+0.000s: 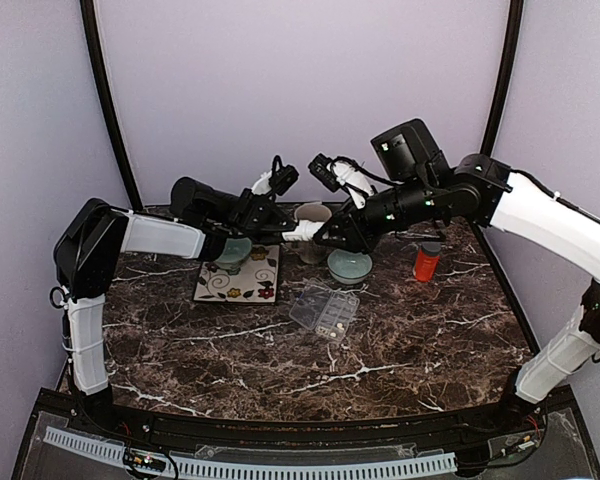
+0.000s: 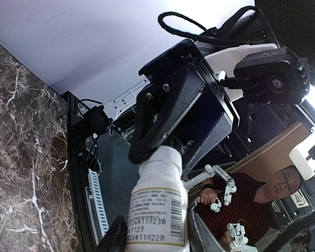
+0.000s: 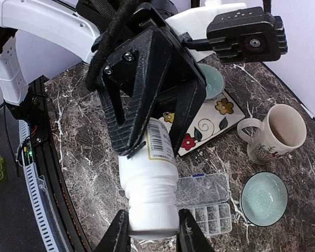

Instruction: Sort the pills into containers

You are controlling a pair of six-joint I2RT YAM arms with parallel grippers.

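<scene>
A white pill bottle (image 1: 301, 231) is held in the air between my two grippers, over the back middle of the table. My left gripper is shut on its labelled body. From the other side my right gripper is shut on the white cap (image 3: 153, 218), which looks to be still on the neck. Below lies the clear pill organizer (image 1: 324, 309), lid open, with a few pale pills in its right-hand compartments. The bottle's inside cannot be seen.
A red bottle with a dark lid (image 1: 427, 261) stands at right. Behind the organizer are a green bowl (image 1: 350, 266) and a mug (image 3: 283, 126). A flowered tray (image 1: 210, 289) with another bowl (image 1: 234, 251) sits at left. The table's front is clear.
</scene>
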